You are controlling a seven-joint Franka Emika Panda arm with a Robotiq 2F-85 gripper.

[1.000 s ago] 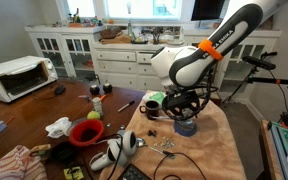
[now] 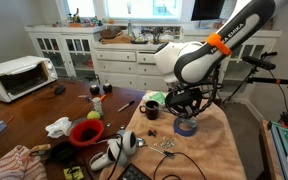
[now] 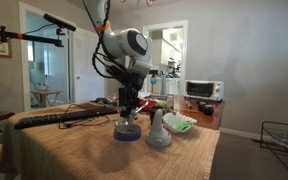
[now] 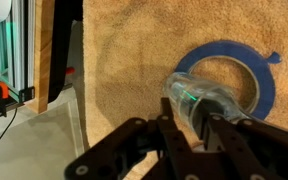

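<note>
A blue tape ring (image 4: pixel 260 72) lies flat on the brown tabletop, and a clear cup (image 4: pixel 212 95) sits at its opening, tilted in the wrist view. My gripper points down at the cup, with its dark fingers at the cup's near end. Whether they press on the cup cannot be made out. In exterior view 1, the gripper (image 2: pixel 189 108) is just above the blue ring (image 2: pixel 186 128). Exterior view 2 shows the ring (image 3: pixel 127 133) under the clear cup (image 3: pixel 126 122), with the gripper over them.
A pale grey cone-shaped object (image 3: pixel 157 133) stands close beside the ring, with a white bowl (image 3: pixel 179 122) behind it. Black mug (image 2: pixel 152 110), red bowl (image 2: pixel 84 133) and a white-grey device (image 2: pixel 114 152) are to the left. Bare cloth (image 2: pixel 219 145) lies to the right.
My gripper and the arm have shifted slightly up and right in exterior view 1. More of the clear cup shows above the ring now; the other objects stay put.
</note>
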